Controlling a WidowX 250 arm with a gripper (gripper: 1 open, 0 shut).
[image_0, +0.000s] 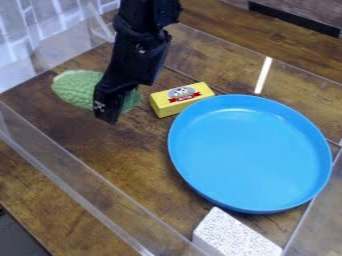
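My black gripper (118, 100) is at the upper left of the camera view, shut on a green knitted object (83, 90), which appears raised off the wooden surface. A yellow box with a red-and-white label (182, 96) lies to the right of the gripper. A large round blue plate (250, 152) rests on the wood at the right.
A white speckled block (237, 235) is at the bottom right. Clear plastic walls edge the work area. Bare wood (107, 170) lies at the lower left and along the back.
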